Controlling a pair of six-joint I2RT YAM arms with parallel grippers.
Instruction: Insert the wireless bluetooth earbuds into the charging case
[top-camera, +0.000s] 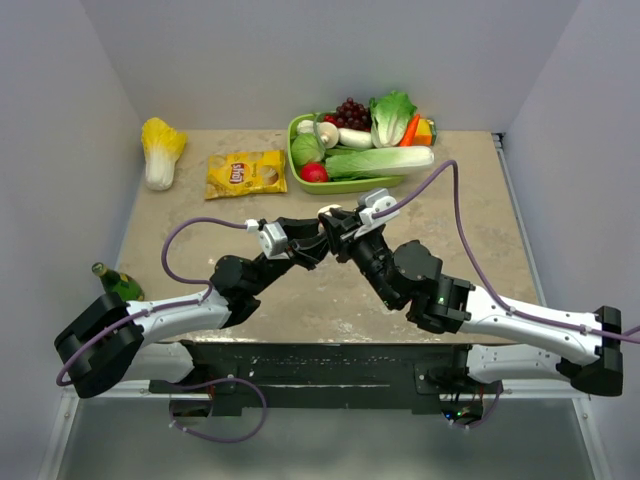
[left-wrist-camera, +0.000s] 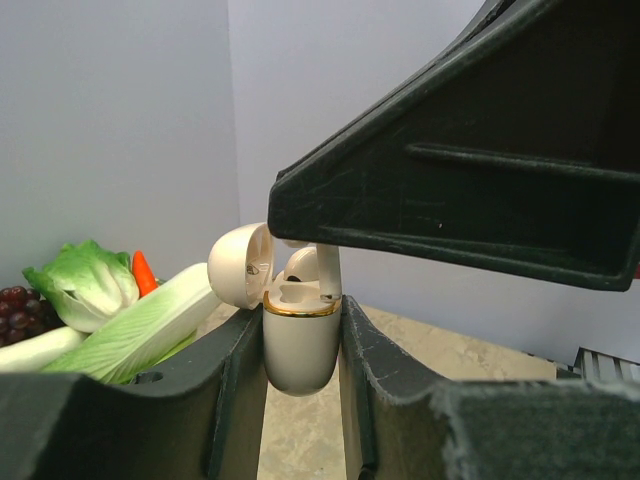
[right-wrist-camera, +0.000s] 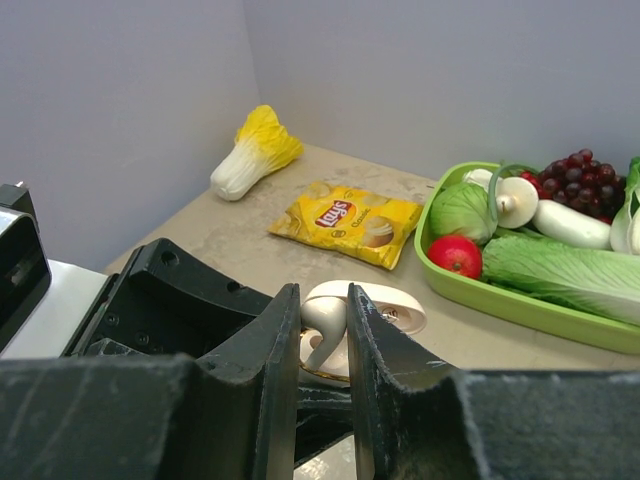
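Both grippers meet at the middle of the top view. My left gripper (top-camera: 314, 244) is shut on the white charging case (left-wrist-camera: 300, 345), which has a gold rim; its lid (left-wrist-camera: 238, 265) stands open. My right gripper is shut on a white earbud (right-wrist-camera: 325, 318), held right over the case. In the left wrist view the earbud's stem (left-wrist-camera: 329, 268) shows under the black finger of my right gripper, at the case's opening. Whether it sits inside its slot I cannot tell.
A green tray of vegetables (top-camera: 352, 186) stands at the back, with a chips bag (top-camera: 246, 174) and a cabbage (top-camera: 161, 152) to its left. A green bottle (top-camera: 117, 282) is at the left front. The right side of the table is clear.
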